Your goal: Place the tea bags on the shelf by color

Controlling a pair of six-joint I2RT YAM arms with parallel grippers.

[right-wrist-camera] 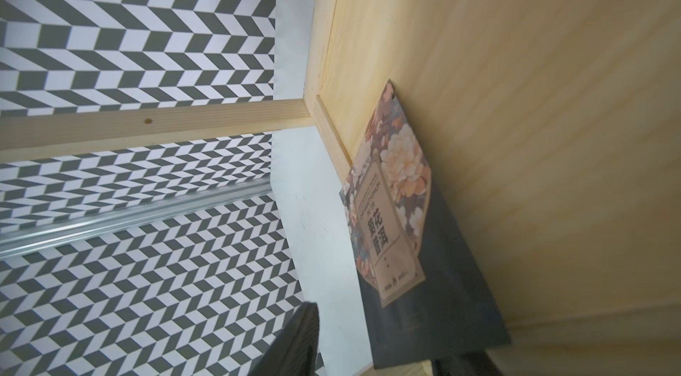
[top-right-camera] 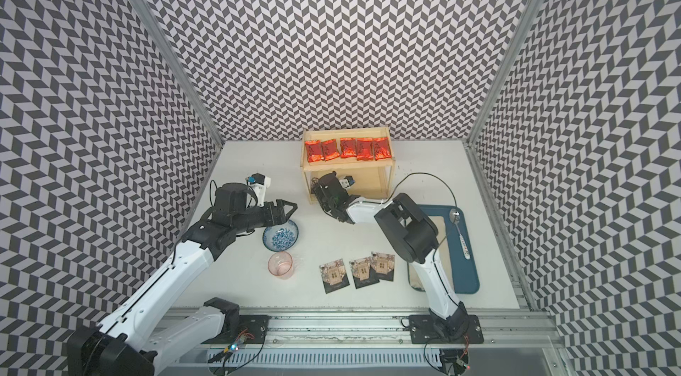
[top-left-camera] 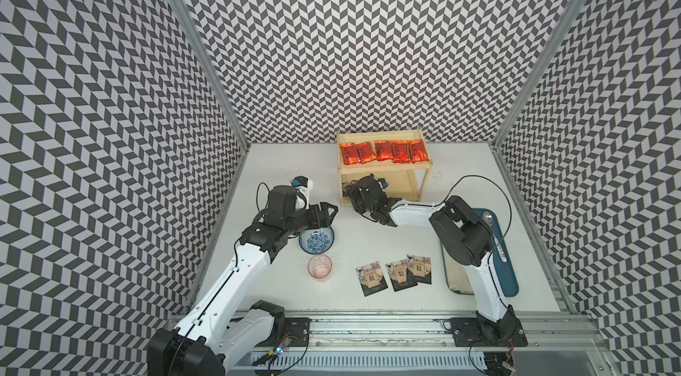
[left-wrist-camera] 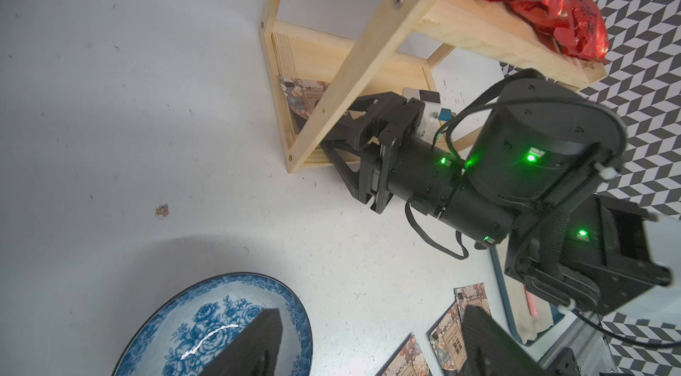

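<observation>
Red tea bags point(top-left-camera: 383, 150) lie in a row on the top tier of the wooden shelf point(top-left-camera: 376, 169). A dark floral tea bag point(right-wrist-camera: 388, 198) rests on the lower tier at its left end, tilted against the side edge. My right gripper reaches into that tier beside this bag, its fingers open; the bag's near end overlaps one finger in the right wrist view. Several more floral tea bags point(top-left-camera: 371, 277) lie on the table in front: one apart and others point(top-right-camera: 363, 271) overlapping. My left gripper point(top-left-camera: 332, 214) stands open and empty above the blue-patterned bowl.
The blue-patterned bowl point(left-wrist-camera: 205, 330) and a pink glass point(top-left-camera: 320, 266) stand at the left of the table. At the right is a blue tray point(top-right-camera: 464, 273) with a spoon point(top-right-camera: 461, 234), under the right arm. The table centre is clear.
</observation>
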